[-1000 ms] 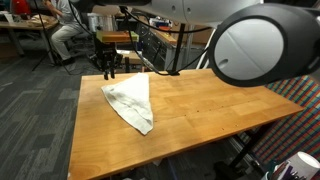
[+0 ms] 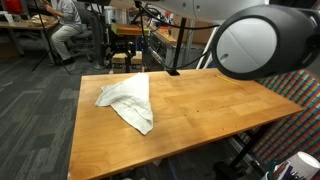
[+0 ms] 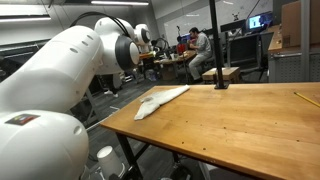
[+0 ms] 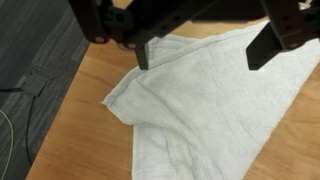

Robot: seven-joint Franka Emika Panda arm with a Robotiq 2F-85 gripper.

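A white cloth lies spread on the wooden table, towards its left side in exterior view 1. It is uneven, with soft wrinkles and one long tail. In the wrist view, the cloth fills the middle below my gripper. The two dark fingers stand wide apart with nothing gripped between them, so the gripper is open. Bare wood shows around the cloth's left corner. From the side, the cloth rests flat near the table's left part, clear of the arm.
Much of the table is bare. Beyond it are a cardboard box, a black post and a seated person. A yellow stick lies at the right. A white cup-like object sits off the table.
Over the last second, the cloth's left corner spread out to the left. Since then the arm has risen and the gripper has moved up and right.
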